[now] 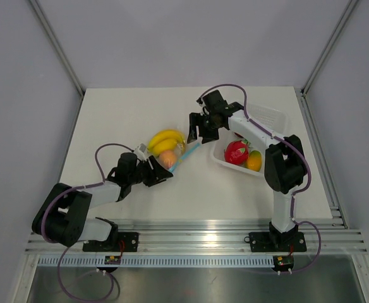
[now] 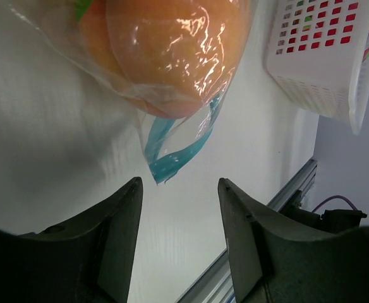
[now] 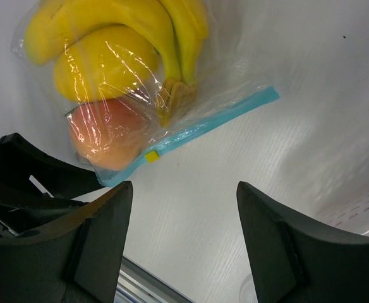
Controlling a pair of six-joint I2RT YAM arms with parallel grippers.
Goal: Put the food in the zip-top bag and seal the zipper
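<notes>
A clear zip top bag lies on the table holding bananas, another yellow fruit and a round orange-pink fruit. Its blue zipper strip runs along the mouth, with a yellow slider nearer the left end. By that left end is my left gripper, its fingers part open; the left wrist view shows the strip's tip just beyond the gap, nothing between the fingers. My right gripper hangs open above the strip's other end, empty in its own view.
A white basket stands to the right under the right arm, with a red item and an orange-yellow one inside. The table's front middle is bare.
</notes>
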